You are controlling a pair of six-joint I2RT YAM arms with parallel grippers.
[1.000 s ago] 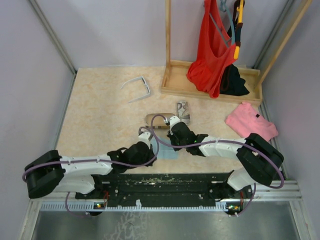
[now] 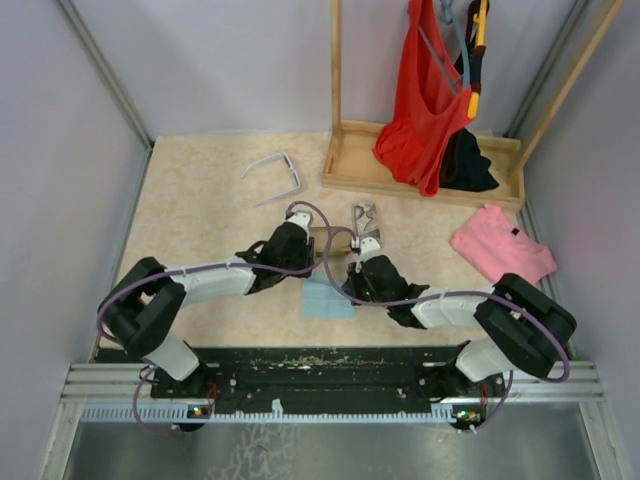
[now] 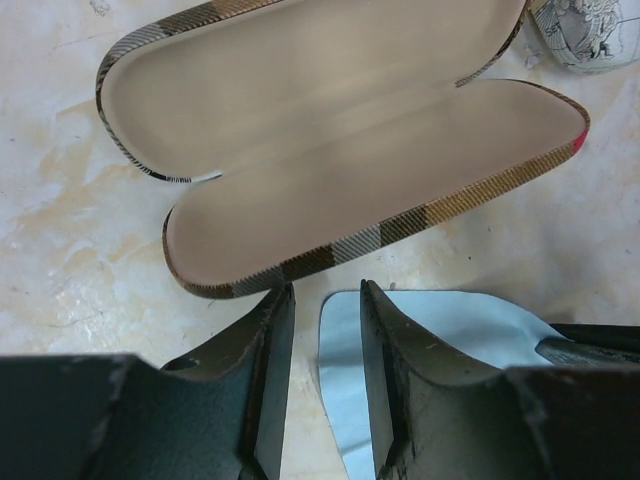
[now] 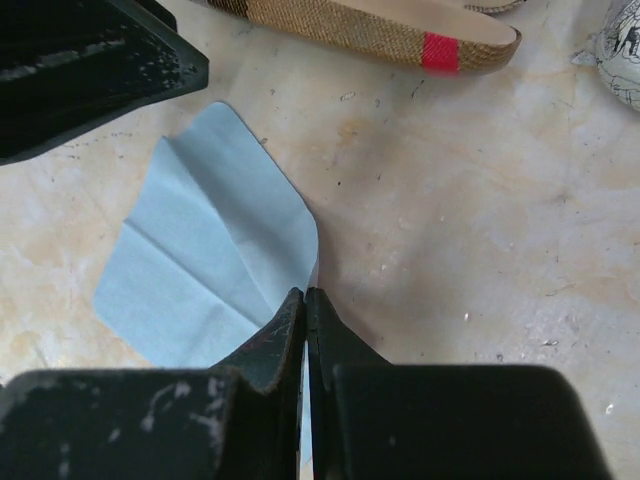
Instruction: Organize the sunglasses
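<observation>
An open eyeglass case (image 3: 370, 160) with plaid trim and beige lining lies mid-table, beside a pale blue cloth (image 4: 200, 250). My left gripper hangs over the case's near side and the cloth's corner, its fingers part open with nothing between them. My right gripper is shut over the right edge of the cloth; whether cloth is pinched is unclear. White sunglasses or frames (image 2: 290, 172) lie at the back left in the top view.
A patterned silvery object (image 2: 364, 218) sits right of the case. A wooden rack (image 2: 350, 160) with red garments stands at the back right; a pink cloth (image 2: 500, 243) lies on the right. The left table is otherwise clear.
My left arm has moved forward from the near edge up to the case. The right gripper has shifted slightly toward the near side.
</observation>
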